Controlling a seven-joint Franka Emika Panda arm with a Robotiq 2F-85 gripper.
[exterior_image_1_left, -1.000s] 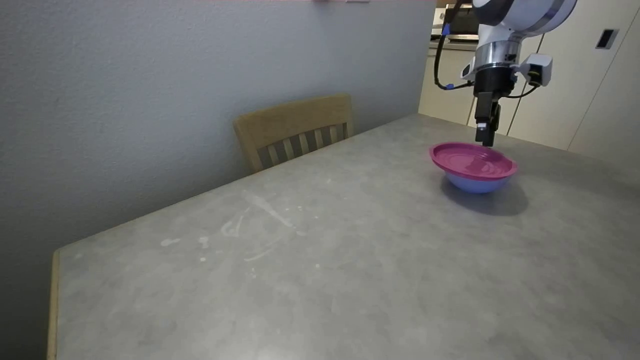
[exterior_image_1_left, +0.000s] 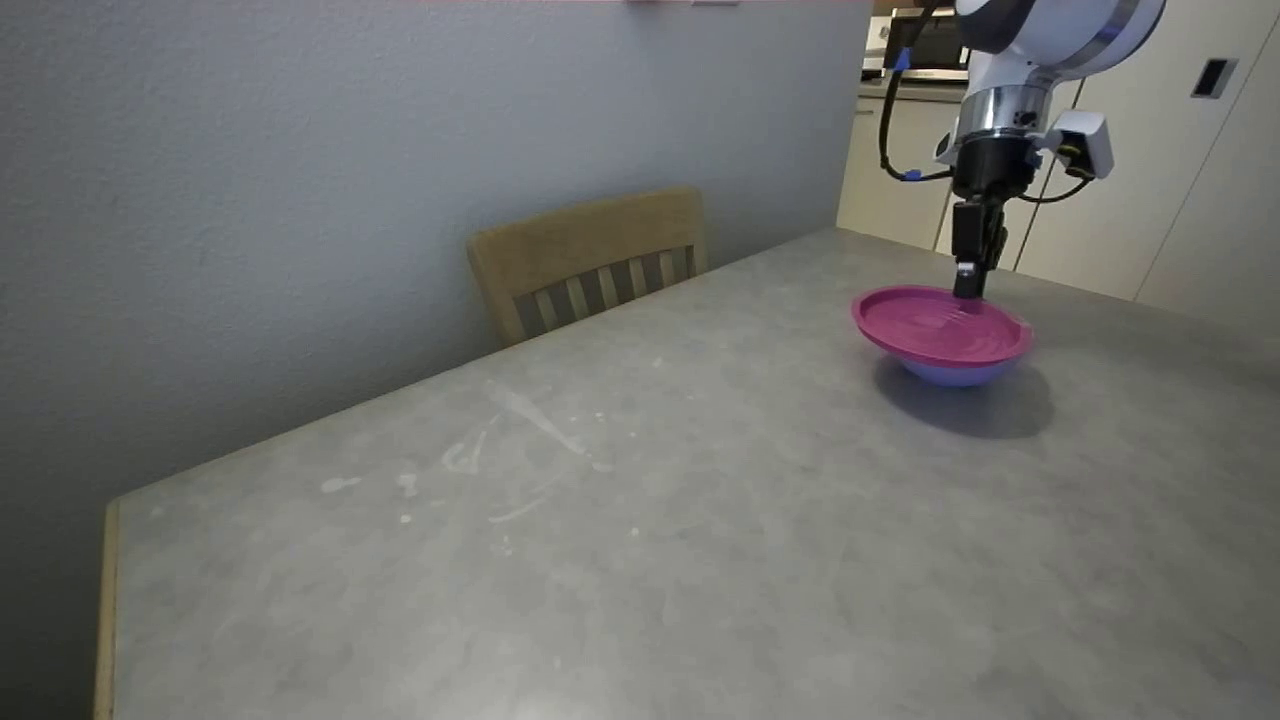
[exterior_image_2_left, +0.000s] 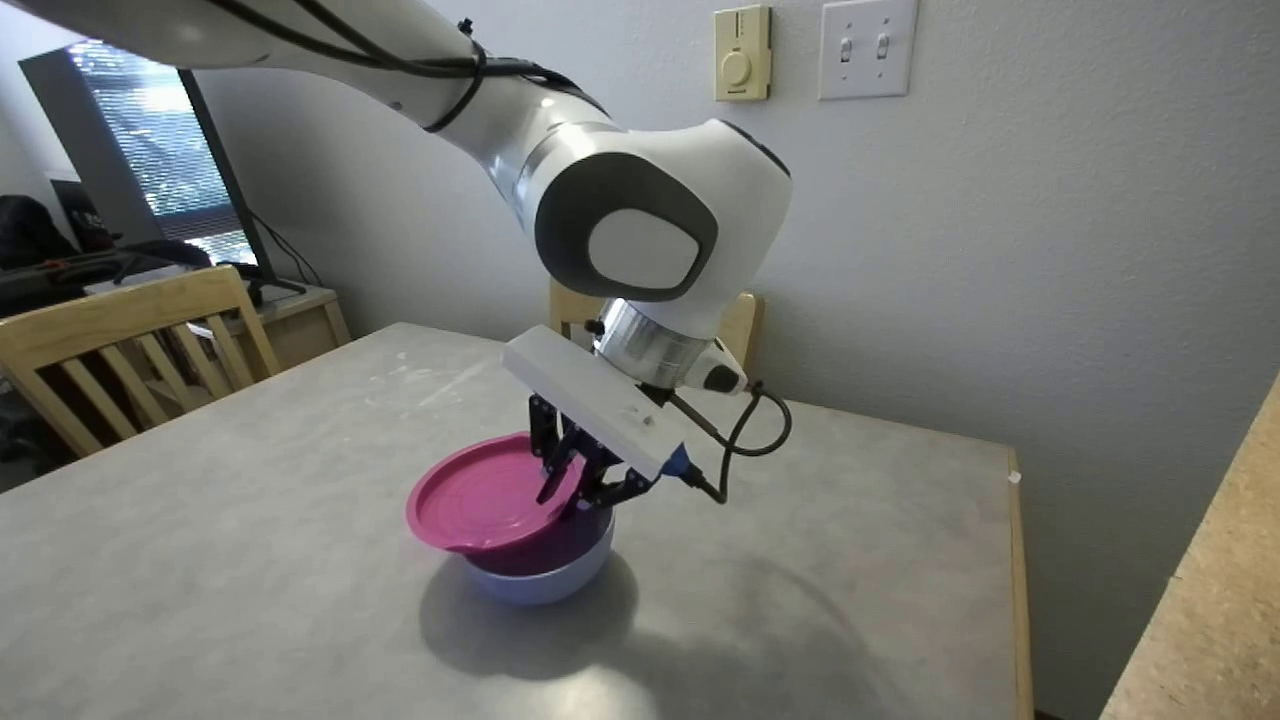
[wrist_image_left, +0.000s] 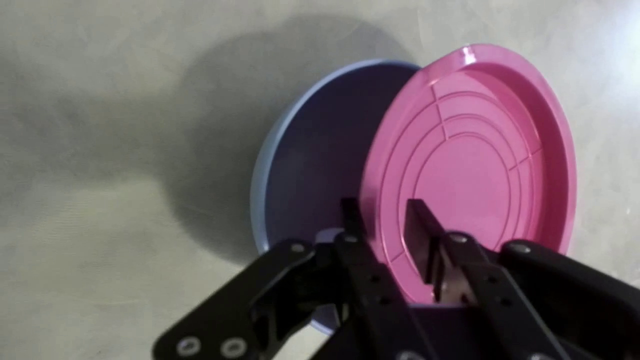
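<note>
A pink round lid (wrist_image_left: 465, 171) lies tilted and off-centre over a blue-lavender bowl (wrist_image_left: 259, 198) in the wrist view, leaving the bowl's left part uncovered. From the side, the lid (exterior_image_1_left: 942, 326) hides most of the bowl's (exterior_image_1_left: 956, 374) mouth. My gripper is partly open, one finger on each side of the lid's near rim, with a gap showing between them. In the second exterior view the fingers come down at the right edge of the lid (exterior_image_2_left: 486, 494), above the bowl (exterior_image_2_left: 540, 586). Whether the pads touch the rim is unclear.
Around the bowl the grey table (exterior_image_1_left: 540, 576) is bare. A wooden chair (exterior_image_1_left: 588, 252) stands against its wall-side edge, with another chair (exterior_image_2_left: 132, 324) at the far left of the second exterior view.
The gripper has moved slightly down and to the right in exterior view 1. The lid has shifted a little left and its near edge sits lower over the bowl.
</note>
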